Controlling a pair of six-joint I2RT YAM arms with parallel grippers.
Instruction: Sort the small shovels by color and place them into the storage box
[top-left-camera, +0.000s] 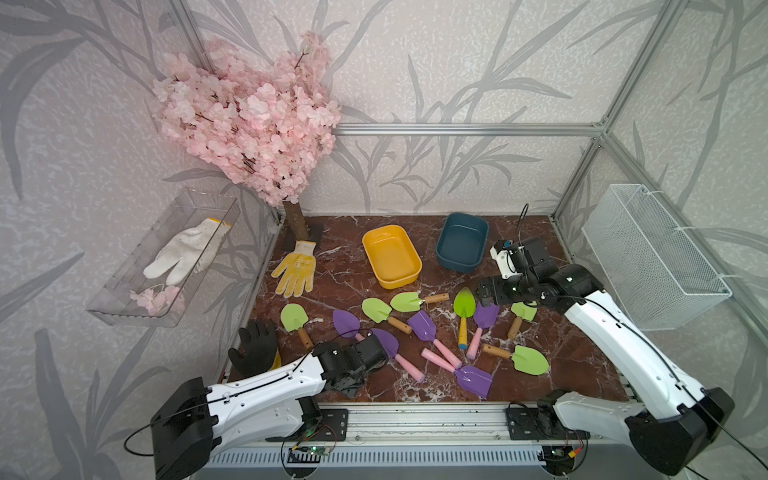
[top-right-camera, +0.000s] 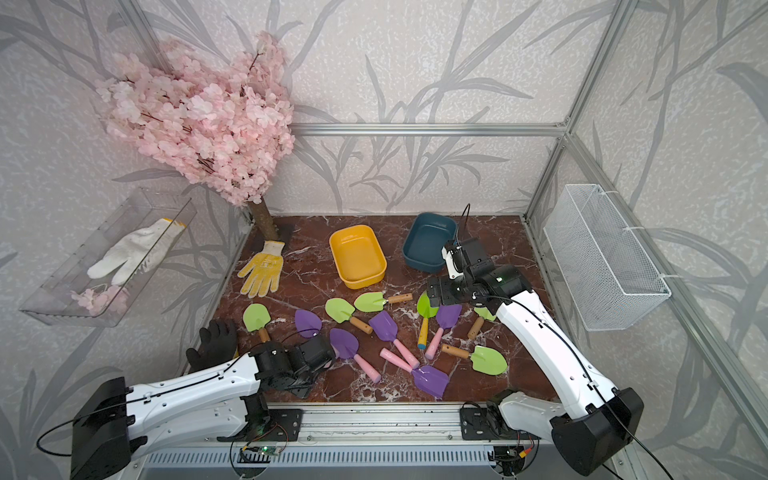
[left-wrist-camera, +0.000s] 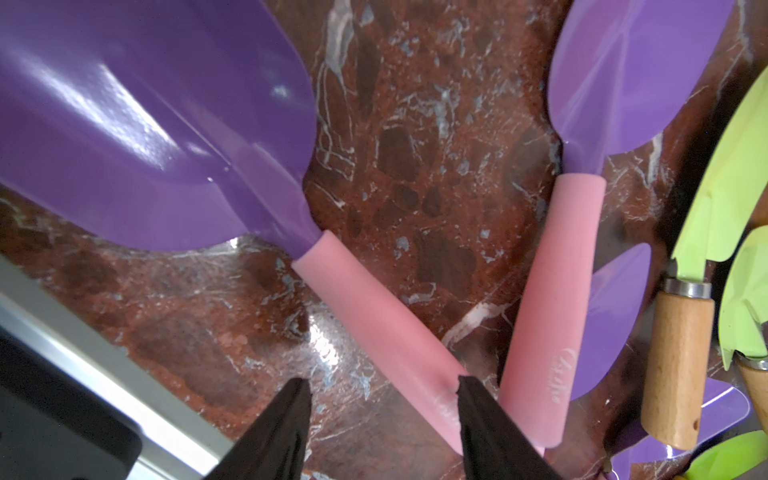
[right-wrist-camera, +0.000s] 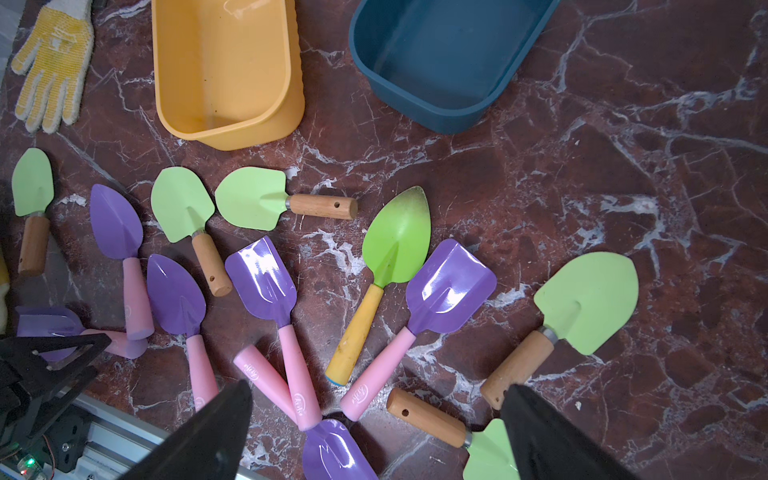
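Purple shovels with pink handles and green shovels lie mixed on the marble table. In the left wrist view, my left gripper is part open above a purple shovel; its pink handle runs toward the right finger, its end by another pink handle. I cannot tell whether the finger touches it. My right gripper stands open above the right-hand shovels, holding nothing. The yellow box and the dark blue box look empty.
A yellow-and-white glove lies by the blossom tree. Near the left arm is a black glove. A clear bin hangs left, a white mesh basket right. The table's back right is bare.
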